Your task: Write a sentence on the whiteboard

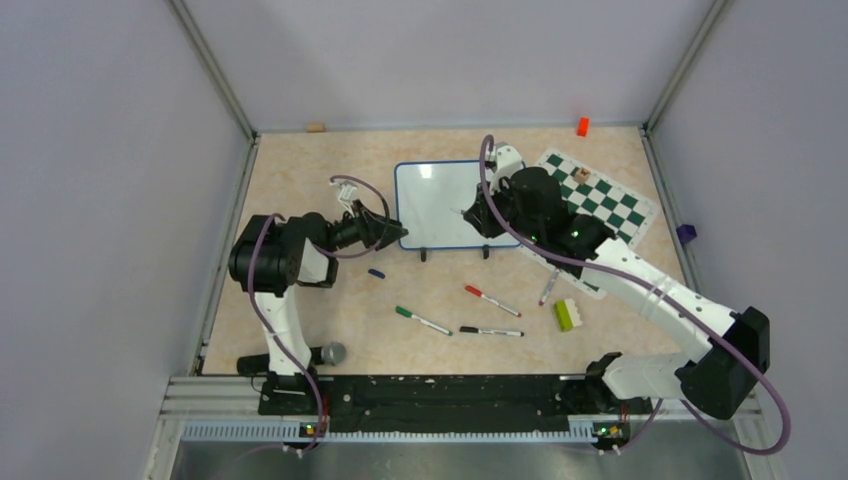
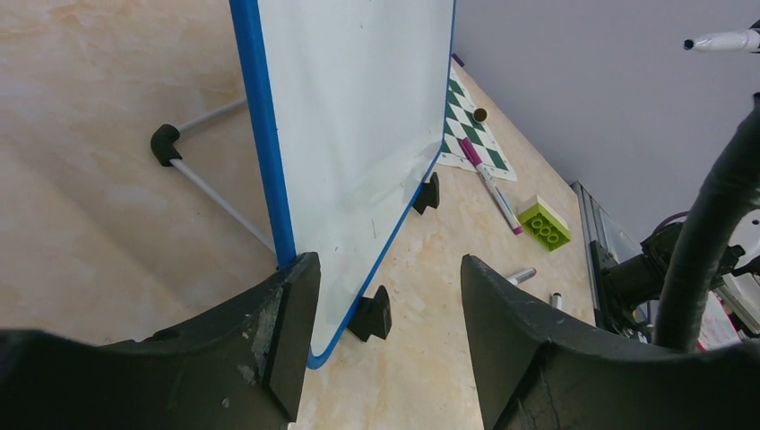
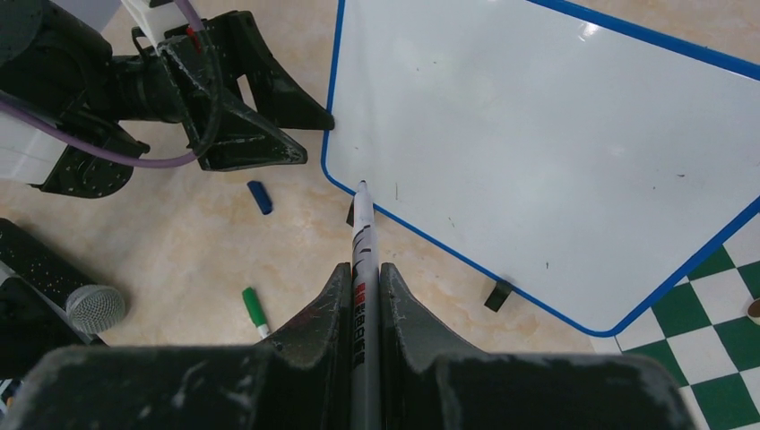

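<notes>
The blue-edged whiteboard [image 1: 435,205] stands tilted on small black feet, a few short dark marks on its white face in the right wrist view. My right gripper is shut on a white marker [image 3: 366,235], its bare dark tip pointing toward the board; whether it touches cannot be told. In the left wrist view that marker [image 2: 724,41] appears apart from the board. At the board's lower left corner is my left gripper, its fingers parted, with the board's edge [image 2: 278,179] showing beside one finger. A blue cap [image 1: 376,273] lies below.
Green [image 1: 424,320], red [image 1: 493,301] and black [image 1: 491,331] markers lie in front of the board. A pink-capped marker [image 2: 491,185], a yellow-green block [image 1: 567,315] and a checkered board [image 1: 625,205] are on the right. A microphone [image 1: 333,353] sits front left.
</notes>
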